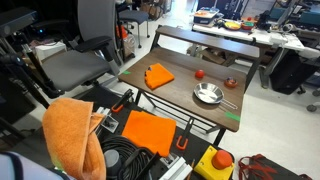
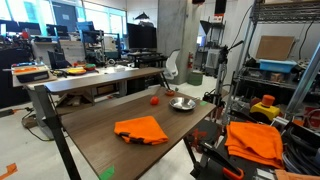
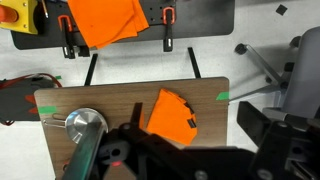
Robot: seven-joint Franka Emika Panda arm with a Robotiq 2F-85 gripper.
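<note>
An orange cloth point(image 1: 158, 75) lies on the brown table point(image 1: 185, 93); it shows in exterior view 2 point(image 2: 141, 130) and below the camera in the wrist view point(image 3: 172, 117). A silver pan point(image 1: 208, 93) with a thin handle sits near one table end, and a small red round object point(image 1: 199, 74) rests close by. In the wrist view, my gripper is above the table with its dark fingers spread wide to either side of the cloth. Nothing shows held between them. I cannot make the gripper out in the exterior views.
Another orange cloth point(image 1: 149, 131) covers part of the dark base beside the table, near coiled black cables point(image 1: 122, 153). A yellow box with a red knob point(image 1: 216, 162) stands there too. An office chair point(image 1: 78, 60) is by the table's left side in exterior view 1. Much of the tabletop is clear.
</note>
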